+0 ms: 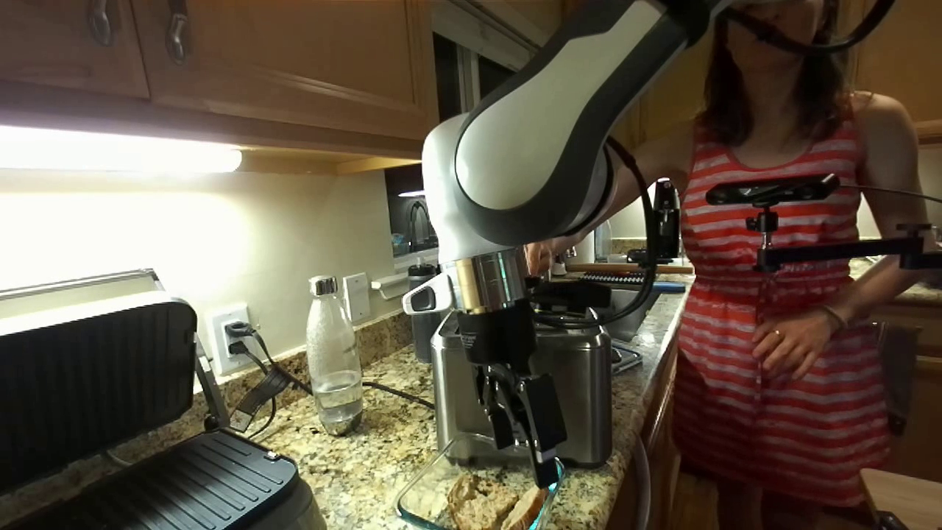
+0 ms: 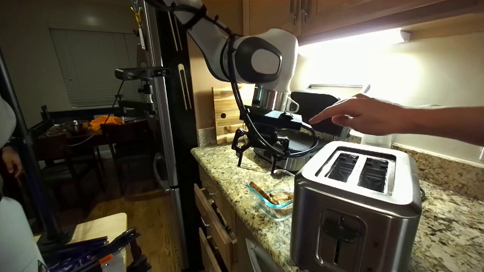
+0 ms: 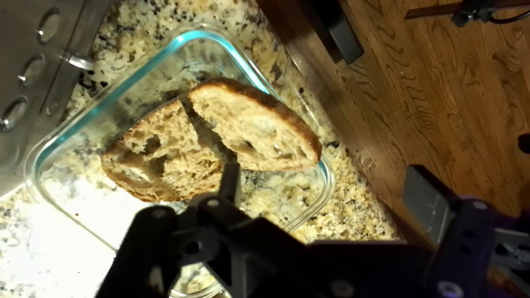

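Observation:
Two slices of bread lie in a clear glass dish with a teal rim (image 3: pixel 107 102): the bread slice on the left (image 3: pixel 164 154) and the crusty slice on the right (image 3: pixel 256 126), which leans against the dish's side. My gripper is open above the dish, its fingers wide apart and nothing between them. In the wrist view one finger (image 3: pixel 230 181) overlaps the lower edge of the left slice, while the other finger (image 3: pixel 427 201) appears past the counter edge. From the second exterior view, the gripper (image 2: pixel 256 164) stands clear above the counter on the grill side of the dish.
A steel toaster (image 2: pixel 349 226) stands close to the dish. On its other side is an open grill press (image 1: pixel 185 477). A water bottle (image 1: pixel 335 371) stands by the wall. The person's hand (image 2: pixel 363 113) reaches over the toaster near my wrist.

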